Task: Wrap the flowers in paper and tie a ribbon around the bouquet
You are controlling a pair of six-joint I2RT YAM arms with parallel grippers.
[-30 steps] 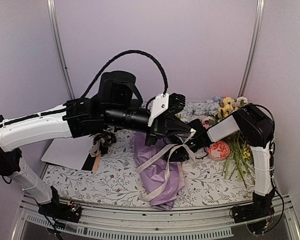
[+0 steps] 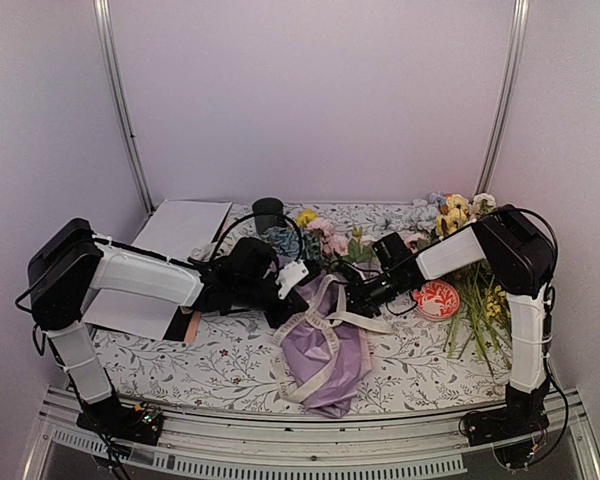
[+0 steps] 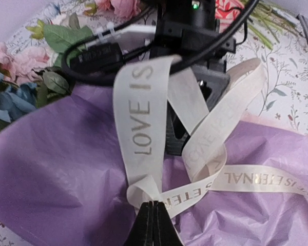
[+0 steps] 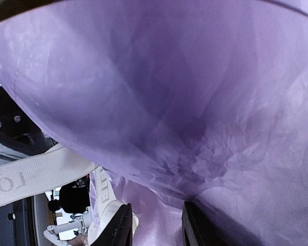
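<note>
A purple wrapped bouquet (image 2: 325,375) lies in the middle of the table, white printed ribbon (image 3: 141,118) looped and tangled across it. My left gripper is shut at the ribbon's crossing; whether ribbon is between its tips is hard to tell. My right gripper is part open, low against the purple paper, with nothing visible between its fingers; in the left wrist view its body sits behind the ribbon loops.
Loose flowers (image 2: 330,235) and a dark cup (image 2: 268,212) lie along the back; more flowers with stems and a red round object (image 2: 436,298) are at right. White and peach sheets (image 2: 150,290) lie at left.
My left arm has come down from high above the table onto the ribbon at the bouquet. The right arm has shifted only slightly.
</note>
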